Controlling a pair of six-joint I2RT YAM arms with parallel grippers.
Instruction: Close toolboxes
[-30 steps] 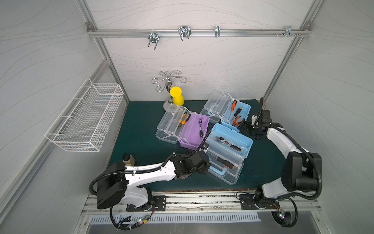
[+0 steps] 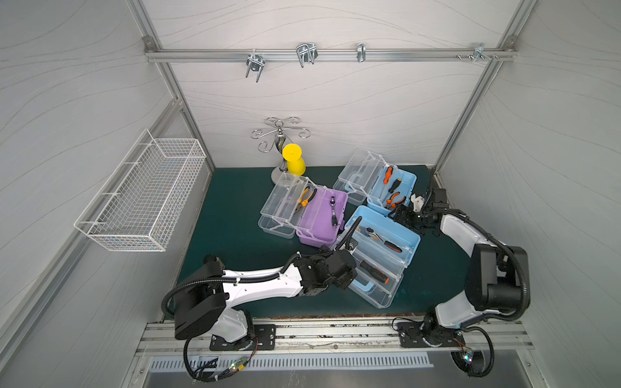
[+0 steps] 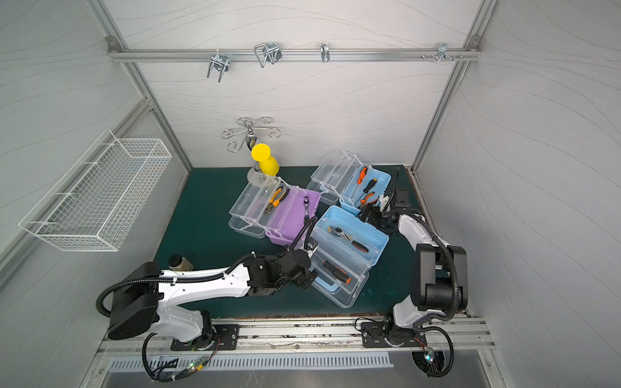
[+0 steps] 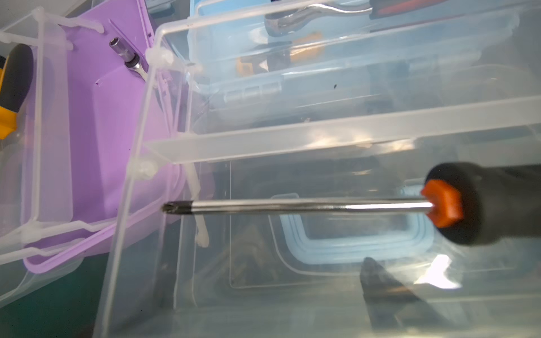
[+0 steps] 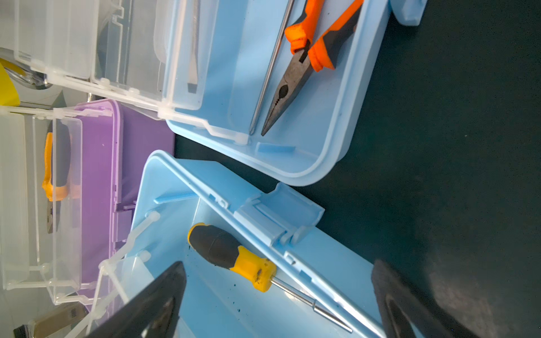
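Three toolboxes stand open. The front blue toolbox [image 2: 410, 240] has its clear lid [image 2: 388, 294] folded out toward me, with a black-and-orange screwdriver [image 4: 315, 206] in the lid's tray. Left of it is the purple toolbox [image 2: 313, 223]; behind is the second blue toolbox [image 2: 407, 177]. My left gripper [image 2: 352, 274] is at the lid's left end. A single dark finger [image 4: 388, 298] shows near the lid's lower edge, so whether the gripper is open or shut is unclear. My right gripper is open over the front toolbox's far wall, one finger [image 5: 160, 301] on the inner side, none touching visibly.
Pliers [image 5: 293, 79] lie in the back blue box. A yellow object [image 2: 295, 161] and a metal stand [image 2: 280, 139] are at the back. A wire basket [image 2: 145, 194] hangs on the left wall. The left part of the table is mostly free.
My left gripper has moved slightly right. My right gripper has shifted slightly left, onto the front blue box's far corner. The lids look still.
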